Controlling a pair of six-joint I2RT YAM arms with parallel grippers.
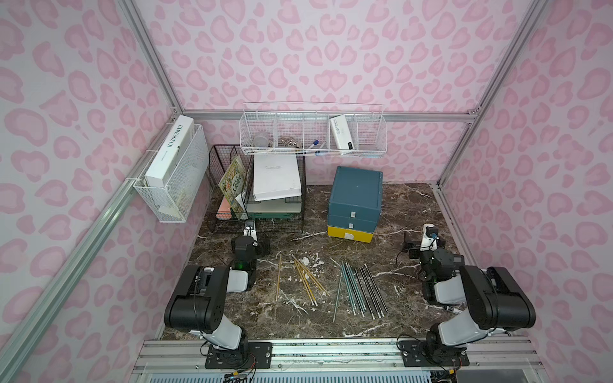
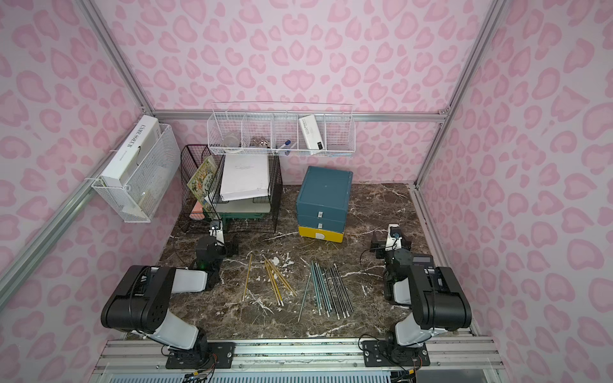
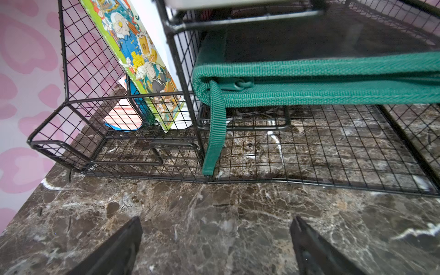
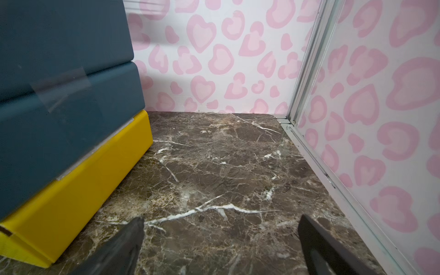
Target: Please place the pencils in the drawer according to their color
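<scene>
Several pencils lie on the marble table between my arms: yellow pencils (image 1: 304,281) on the left, teal pencils (image 1: 350,288) in the middle, black pencils (image 1: 374,292) on the right. One yellow pencil (image 1: 278,278) and one teal pencil (image 1: 337,297) lie slightly apart from their groups. Behind them stands the drawer unit (image 1: 355,198), two blue drawers above a yellow drawer (image 1: 350,234), all closed. My left gripper is open, empty, in front of the wire rack. Open and empty too, my right gripper is right of the drawer unit, over bare table.
A black wire rack (image 3: 201,137) holding a green zip case (image 3: 320,84) and a book stands at the back left. White wire baskets (image 1: 313,134) hang on the back and left walls. Clear table lies right of the drawer unit.
</scene>
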